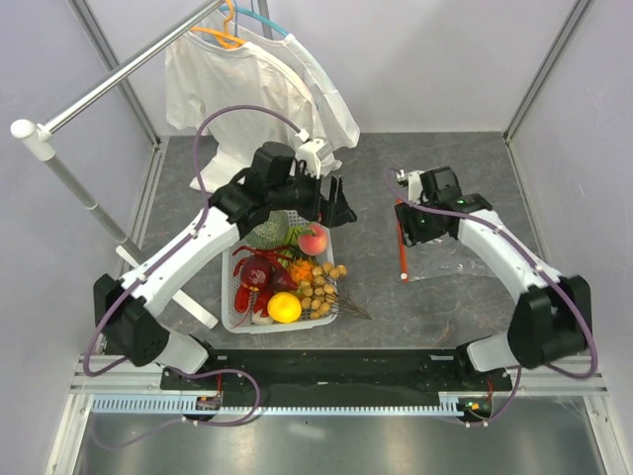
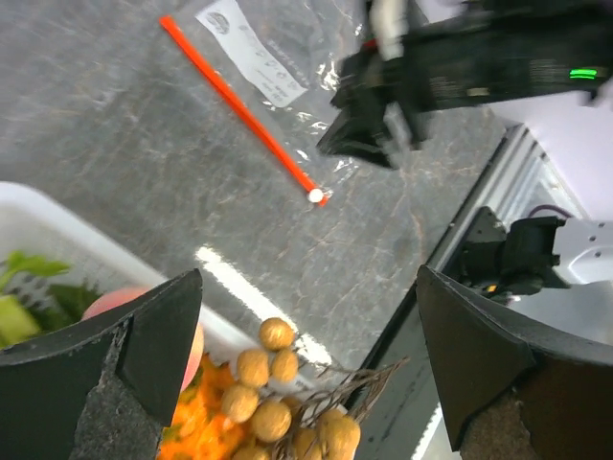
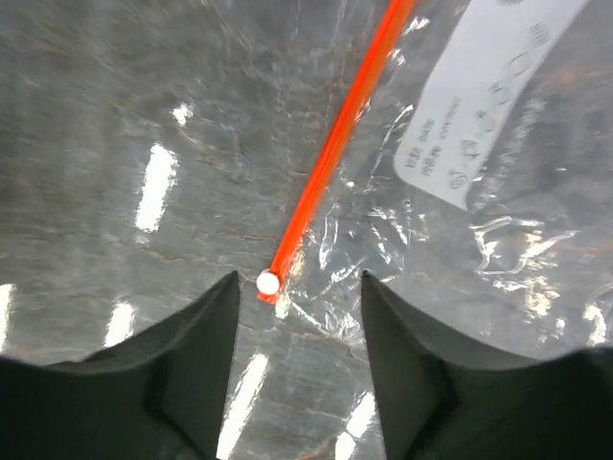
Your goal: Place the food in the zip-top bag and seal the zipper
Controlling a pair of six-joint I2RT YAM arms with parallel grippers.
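Note:
The clear zip bag (image 1: 455, 257) with its orange zipper (image 2: 249, 115) lies flat on the grey surface right of the food basket. My left gripper (image 1: 333, 203) is open above the basket's back right, near the peach (image 1: 313, 238), with nothing between its fingers. My right gripper (image 1: 415, 228) hangs over the bag near the zipper; in the right wrist view its fingertips (image 3: 215, 307) are parted either side of the white slider (image 3: 268, 282), with nothing held.
The white basket (image 1: 227, 297) holds a melon, red fruit, a lemon (image 1: 284, 307) and longans (image 1: 326, 292). A rack with white shirts (image 1: 237, 99) stands back left. The surface between basket and bag is clear.

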